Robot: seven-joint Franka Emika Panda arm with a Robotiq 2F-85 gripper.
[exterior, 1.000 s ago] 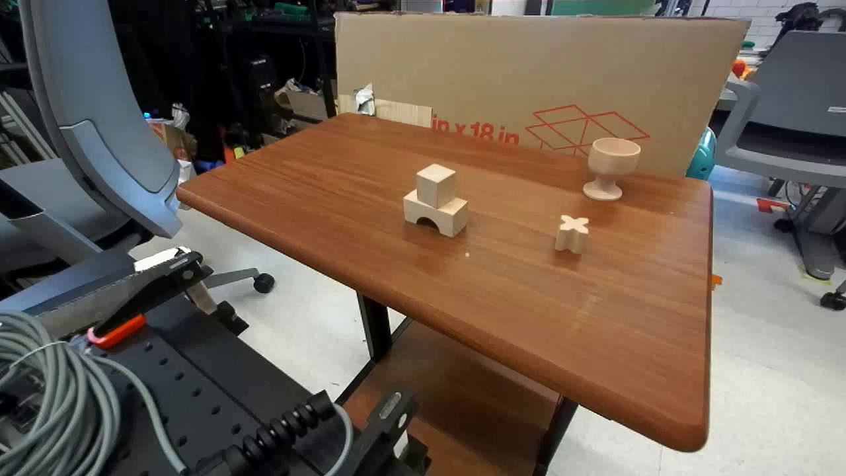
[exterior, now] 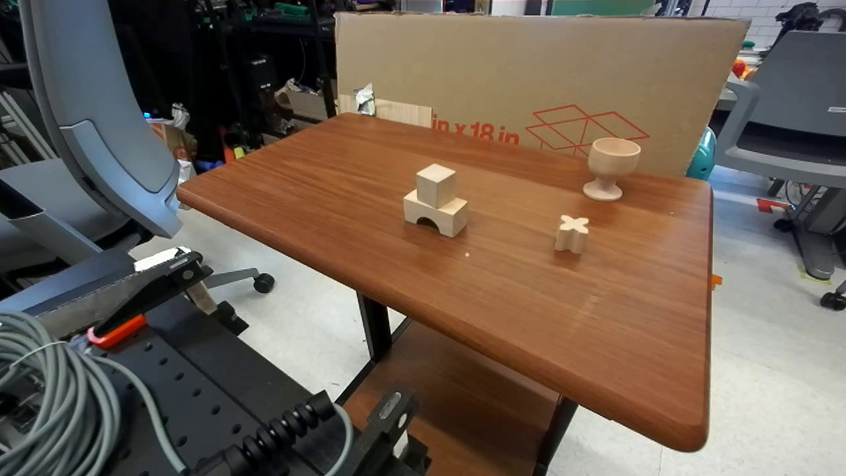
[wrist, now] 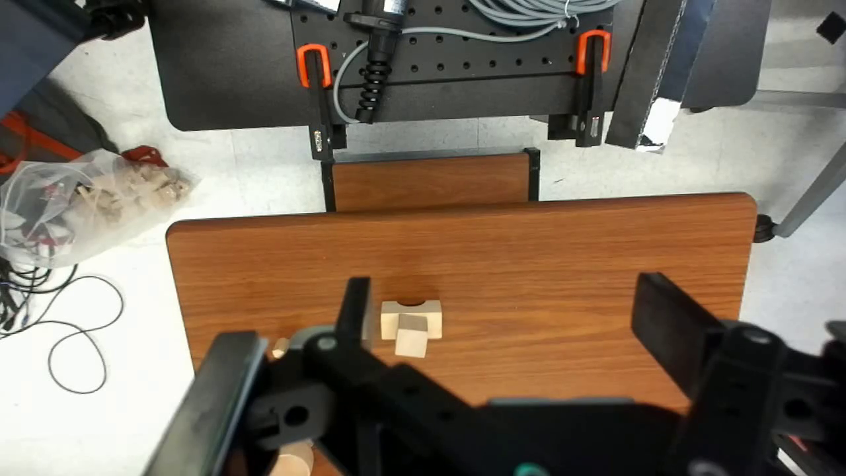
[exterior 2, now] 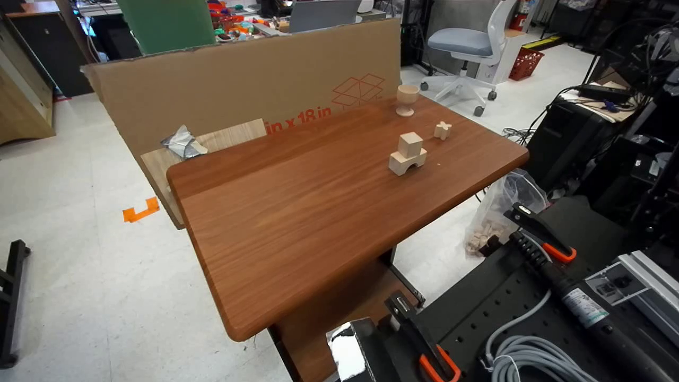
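Observation:
On the brown table stands a wooden arch block (exterior: 453,217) with a wooden cube (exterior: 435,186) resting on top of it. To their right in exterior view 1 is a small cross-shaped wooden block (exterior: 571,235), standing upright. A wooden goblet (exterior: 611,160) is upright near the back right of the table. My gripper shows only in the wrist view, high above the table, its two fingers wide apart and nothing held. Below it, the arch block (wrist: 388,320) and cube (wrist: 412,336) appear near the left finger. The gripper partly covers the goblet (wrist: 293,461) there.
A tall cardboard sheet (exterior: 476,71) stands along the table's back edge. The brown table (exterior 2: 286,203) has wide clear room on its left in exterior view 2. A black perforated platform (wrist: 476,75) with clamps and coiled cable lies across a gap from the table.

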